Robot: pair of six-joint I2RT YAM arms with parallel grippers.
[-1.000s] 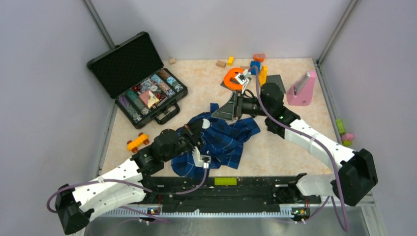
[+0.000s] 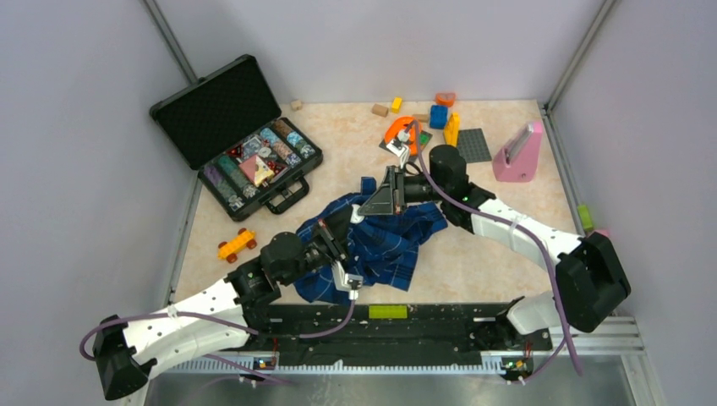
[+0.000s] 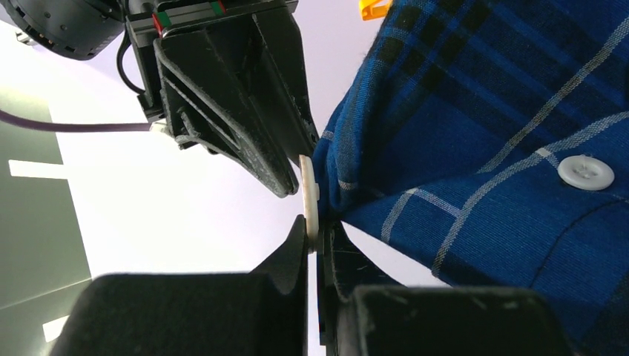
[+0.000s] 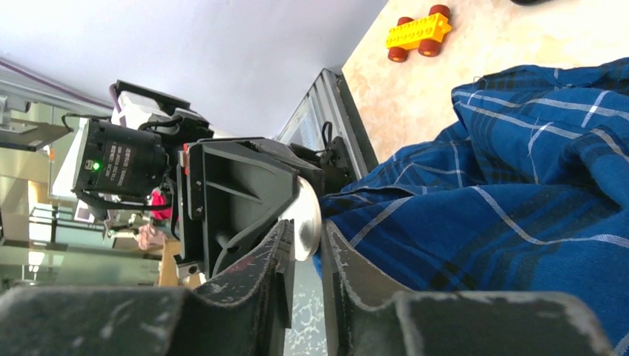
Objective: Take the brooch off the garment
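The blue plaid garment [image 2: 385, 254] lies crumpled at the table's front. A round white brooch [image 4: 306, 219] stands at its raised edge, against the cloth. In the left wrist view the brooch [image 3: 308, 196] appears edge-on, its lower part between the fingers of my left gripper, which is shut on it. From the other side my right gripper reaches the same disc, part open, one finger either side of its near edge. The cloth touches the far right finger [image 4: 335, 256]. Whether the pin still passes through the fabric is hidden.
An open black case [image 2: 292, 182] with chips stands at the back left. A yellow toy car [image 2: 237, 245] is left of the garment. Several toys and a pink holder [image 2: 518, 156] stand at the back and right. Bare table lies right of the cloth.
My right gripper has moved left, up to the white brooch, closing the gap between the two grippers. The left arm has shifted only slightly; the garment lies much as before.
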